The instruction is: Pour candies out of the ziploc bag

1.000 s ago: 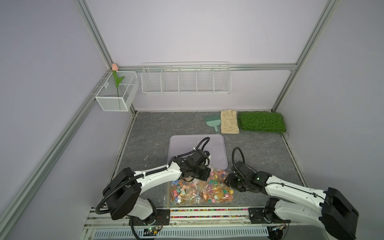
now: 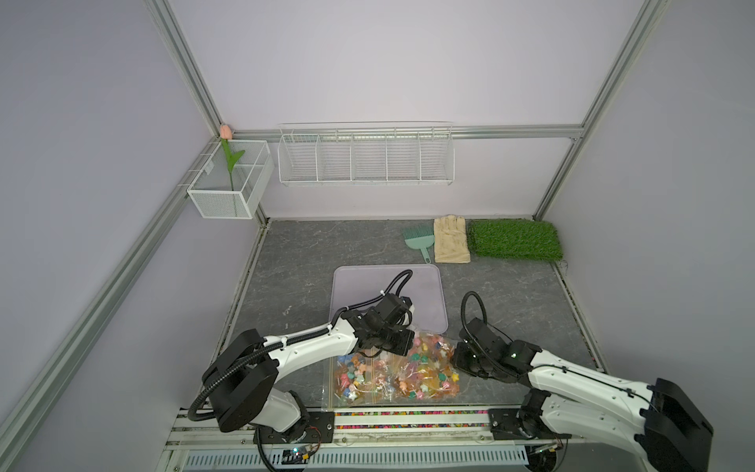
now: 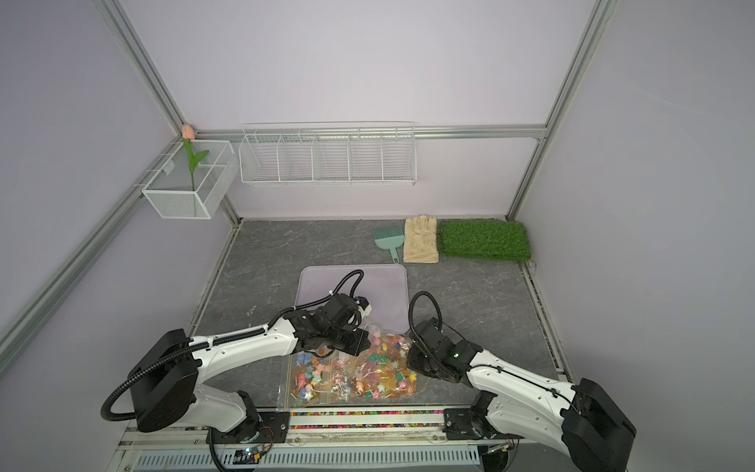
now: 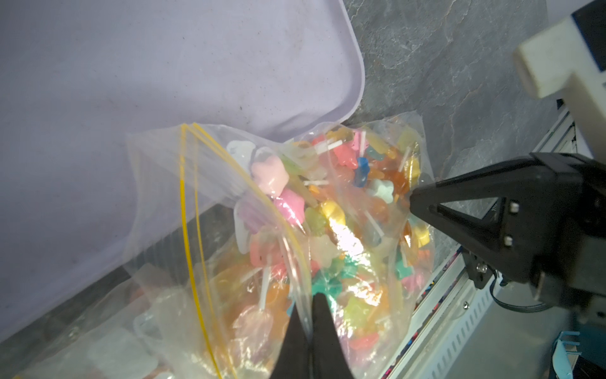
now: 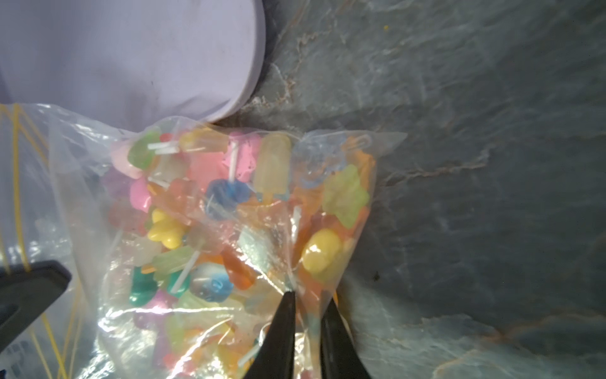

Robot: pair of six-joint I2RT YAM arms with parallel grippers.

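Observation:
A clear ziploc bag point(image 2: 428, 373) of colourful candies lies in front of the tray; its yellow zip lines run along its left side in the left wrist view. My left gripper is shut on a fold of this bag's film, near those zip lines. Over the bag's right end, my right gripper has its fingers slightly apart, with a crease of film running between them but not clamped. The candies point(image 5: 167, 227) are inside the bag. A pale lilac tray point(image 4: 303, 63) stands just behind it, with its visible part bare.
A second candy bag point(image 2: 351, 381) lies to the left, partly under my left arm. Dustpan point(image 2: 419, 237), gloves point(image 2: 451, 239) and green turf point(image 2: 515, 239) line the back. Grey table point(image 2: 511, 291) is free on the right.
My right gripper has drawn back slightly to the right, toward the bag's right end. The left arm, the bags and the tray look unmoved.

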